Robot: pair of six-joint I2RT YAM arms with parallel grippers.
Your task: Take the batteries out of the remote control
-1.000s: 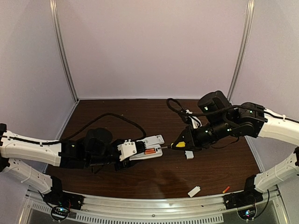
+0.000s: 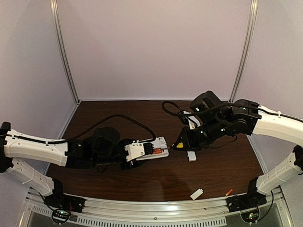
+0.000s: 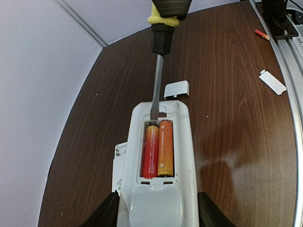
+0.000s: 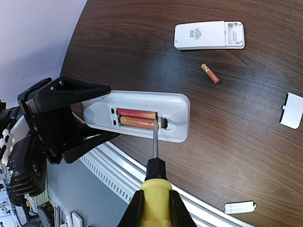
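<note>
My left gripper is shut on one end of a white remote control (image 4: pixel 178 106), held above the table with its battery bay uncovered. Two batteries lie side by side in the bay: a red battery (image 3: pixel 150 151) and an orange battery (image 3: pixel 165 149). In my right gripper, shut on its yellow handle, is a screwdriver (image 4: pixel 155 137). Its flat tip reaches into the bay at the end of the batteries, by the red one's end in the left wrist view. Whether the tip presses on a battery I cannot tell.
A second white remote (image 4: pixel 201 35) lies on the table, with a loose orange battery (image 4: pixel 209 74) nearby. A white cover (image 4: pixel 292 110) and another small white piece (image 4: pixel 240 207) lie apart. An orange battery (image 2: pixel 229 192) rests close to the front rail.
My left gripper has carried the remote a little to the right. The right arm has shifted slightly left with the screwdriver, whose tip and the remote are now closer together.
</note>
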